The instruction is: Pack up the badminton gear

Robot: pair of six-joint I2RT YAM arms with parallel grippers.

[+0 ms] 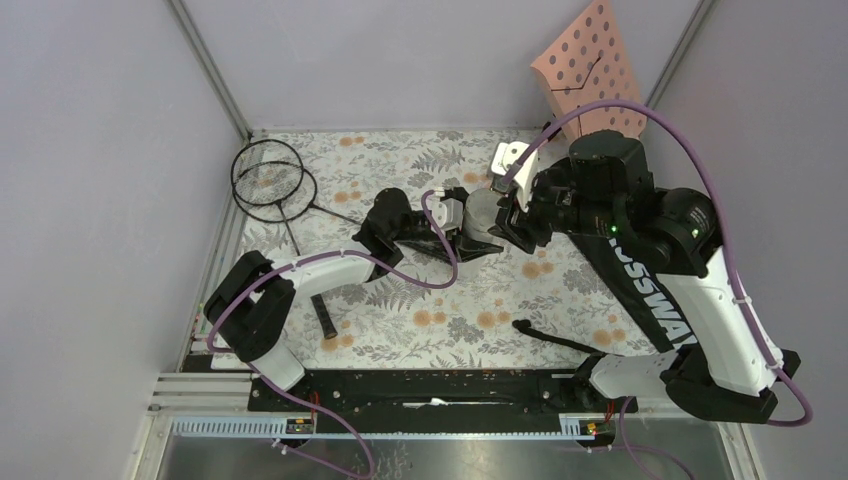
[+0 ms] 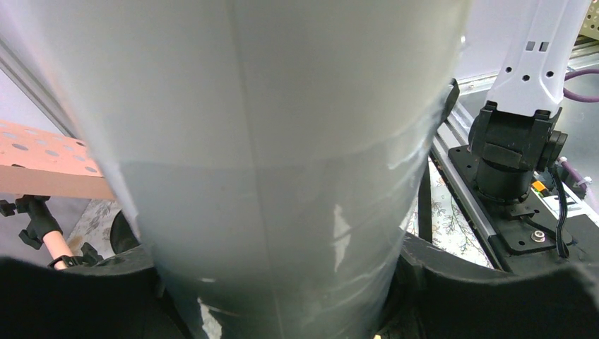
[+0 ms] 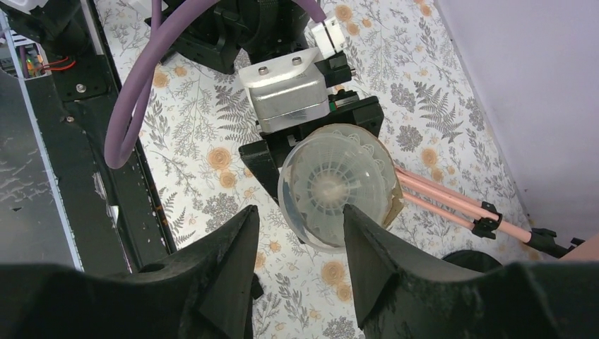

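A whitish translucent tube [image 1: 481, 214] stands upright near the middle of the table. My left gripper is closed around it, one finger against each side, and the tube fills most of the left wrist view. Looking down into its open end [image 3: 328, 189] in the right wrist view, I see a ribbed, skirt-like shuttlecock shape inside. My right gripper stands open above that end, nothing gripped between its fingers. Two rackets [image 1: 302, 166] lie overlapping at the table's left, their shafts partly behind the left arm. A black bag [image 1: 632, 278] with white lettering is at the right, partly hidden under the right arm.
At the back right rises a pink perforated panel [image 1: 598, 62]. Pink rods [image 3: 448, 200] with black clamps run beside the tube. A black strap-like piece [image 1: 556, 339] lies near the front right. The front middle of the patterned table is clear.
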